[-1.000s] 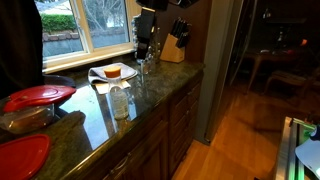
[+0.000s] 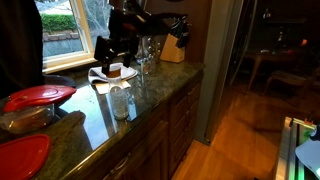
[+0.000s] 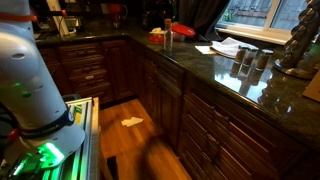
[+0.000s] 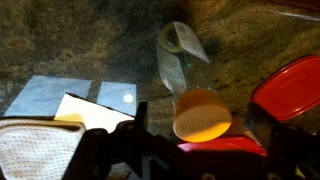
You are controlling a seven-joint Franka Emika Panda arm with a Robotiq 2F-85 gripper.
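Note:
My gripper (image 2: 117,55) hangs open above the counter in exterior view 1, its dark fingers spread. Below it, a small orange-brown item (image 2: 116,71) shows near the white cloth and plate. Closer to that camera stands a clear glass jar (image 2: 119,102). From the wrist, a round orange top (image 4: 203,118) appears between the open fingers, with nothing gripped. Clear glass with a pale label (image 4: 185,58) adjoins it above; I cannot tell whether the two are one piece.
Red lids (image 2: 40,95) lie left of the jar, one also showing as a red lid (image 4: 290,86) in the wrist view. A white cloth (image 4: 38,148) lies opposite. A knife block (image 2: 174,40) stands behind. The counter's front edge (image 2: 150,115) borders open floor.
In exterior view 1, my gripper has moved left and down, from the right of the orange-brown item to above it. The jar and lids have stayed put.

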